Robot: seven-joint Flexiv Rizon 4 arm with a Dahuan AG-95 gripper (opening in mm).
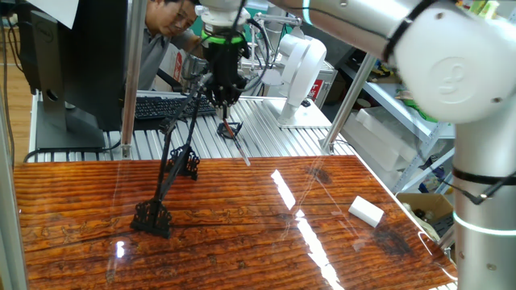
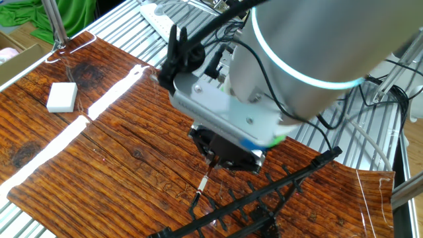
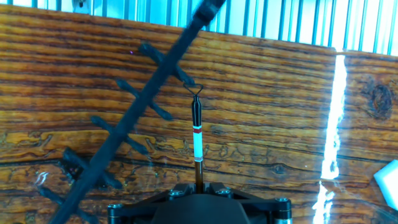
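Note:
My gripper is shut on a slim stick (image 3: pixel 198 143), which is black, white and brown with a dark red band. A thin dark loop (image 3: pixel 193 89) stands at the stick's far end. In exterior view 2 the stick (image 2: pixel 203 184) slants down from the gripper (image 2: pixel 211 160) beside a black rack. Short paired pegs line the rack's bar (image 3: pixel 134 112), which runs diagonally to the left of the loop in the wrist view. In exterior view 1 the black rack (image 1: pixel 168 179) stands on the wooden board, left of the gripper (image 1: pixel 225 113).
A white block (image 1: pixel 366 211) lies on the right part of the glossy wooden board (image 1: pixel 234 250). Metal posts rise at the board's edges. Behind it are a keyboard (image 1: pixel 161 108), a monitor (image 1: pixel 89 72), a white fan (image 1: pixel 303 68) and a person (image 1: pixel 165 32). The board's middle is clear.

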